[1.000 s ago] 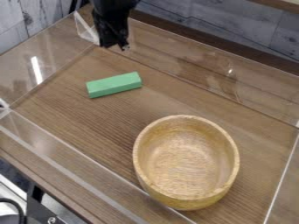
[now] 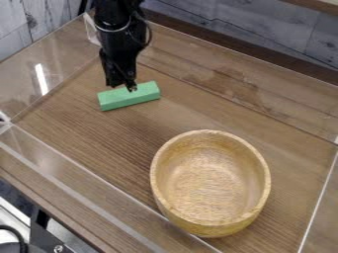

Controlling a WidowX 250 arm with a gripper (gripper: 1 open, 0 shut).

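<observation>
My black gripper point(image 2: 122, 74) hangs in the upper left of the camera view, just above a pale green rectangular block point(image 2: 128, 96) lying on the wooden table. The fingertips are small and dark, and whether they are apart or closed is hard to make out; nothing shows held between them.
A large round tan bowl point(image 2: 211, 183) stands at the lower right. The wooden table point(image 2: 258, 84) is bare to the right of the block and to its left. Some cables show at the lower left edge.
My gripper has come down and toward the front, from the top edge to just over the green block. The block and bowl have not moved.
</observation>
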